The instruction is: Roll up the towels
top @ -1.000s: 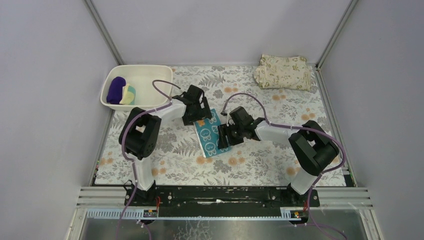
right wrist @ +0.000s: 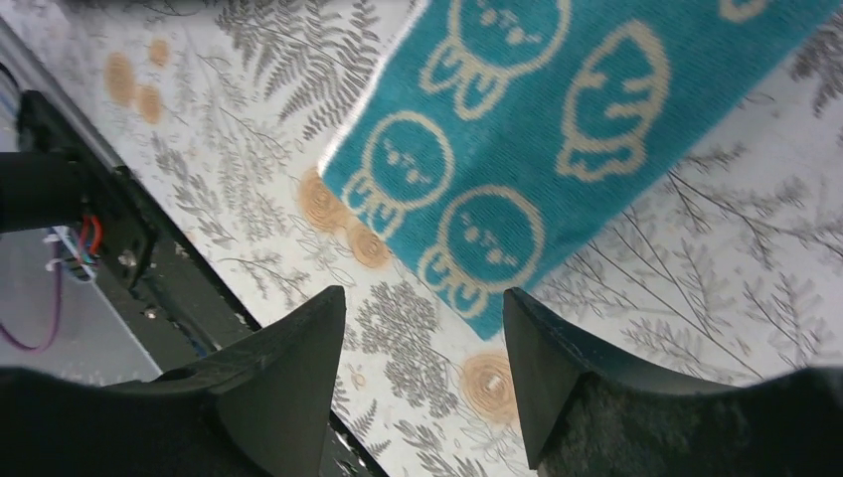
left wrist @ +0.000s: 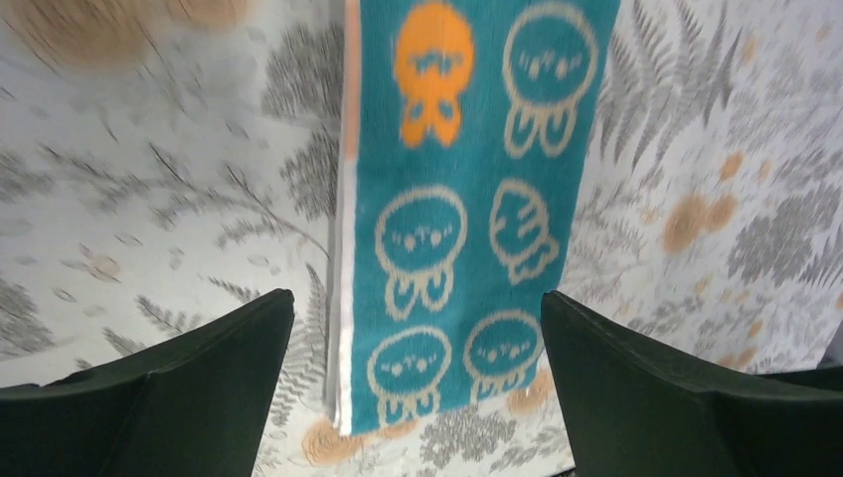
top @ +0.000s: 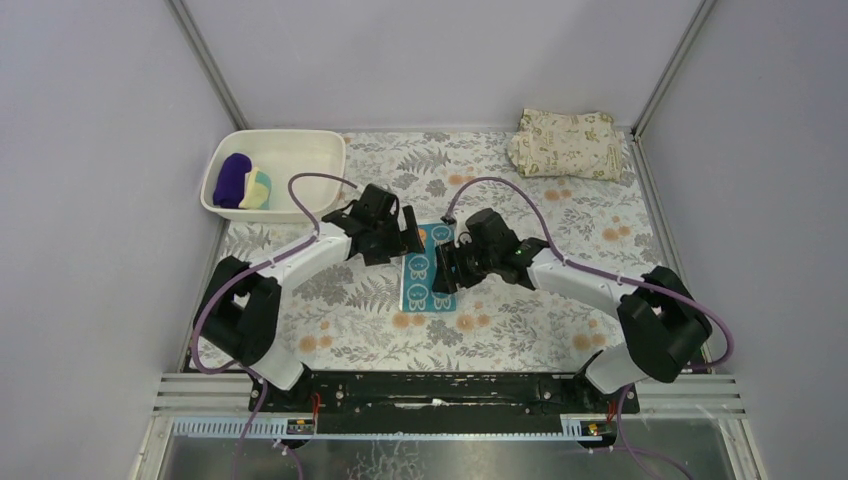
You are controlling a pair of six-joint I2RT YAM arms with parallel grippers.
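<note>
A folded teal towel (top: 418, 280) with pale animal outlines and one orange figure lies flat as a narrow strip in the middle of the table. My left gripper is open over the towel, its fingers (left wrist: 189, 368) apart and nothing gripped. Close to the towel's near end, my right gripper stands with its fingers part open; only table cloth and the towel's corner show between its fingertips. In the right wrist view the towel (right wrist: 497, 238) lies flat, clear of both fingers' grip.
At the back left a white bin (top: 305, 165) holds a purple roll (top: 232, 180) and a yellow-and-teal roll (top: 256, 190). A stack of patterned cream towels (top: 566, 145) rests at the back right. Floral cloth is clear on both sides.
The towel has turned from slanted to straight. The towel's far end went right, and my left gripper came slightly nearer. The right gripper has risen.
</note>
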